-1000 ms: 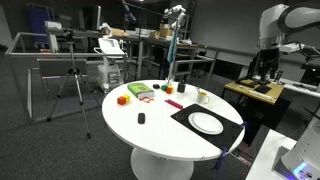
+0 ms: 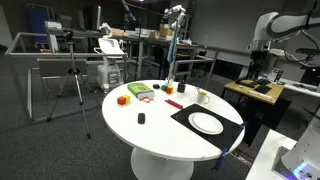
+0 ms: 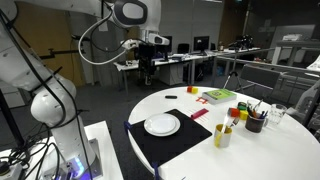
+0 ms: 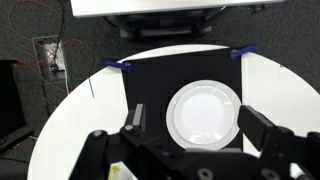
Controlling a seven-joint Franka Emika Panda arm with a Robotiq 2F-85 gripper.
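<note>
My gripper hangs high above the table's edge, its two dark fingers wide apart and nothing between them. Below it in the wrist view lies a white plate (image 4: pixel 203 113) on a black mat. The same plate (image 2: pixel 206 123) rests near the table's right side in exterior view 1, well clear of the gripper (image 2: pixel 254 76). From exterior view 2, the gripper (image 3: pixel 147 76) appears to the upper left of the plate (image 3: pixel 162 124).
The round white table (image 2: pixel 133 128) carries a green box (image 2: pixel 140 88), a red-orange block (image 2: pixel 123 100), a dark oval item (image 2: pixel 141 118) and a red item (image 2: pixel 174 103). A yellow cup (image 3: pixel 223 137) and a dark utensil holder (image 3: pixel 257 119) stand beyond the black mat (image 3: pixel 151 145).
The objects on the table have not moved.
</note>
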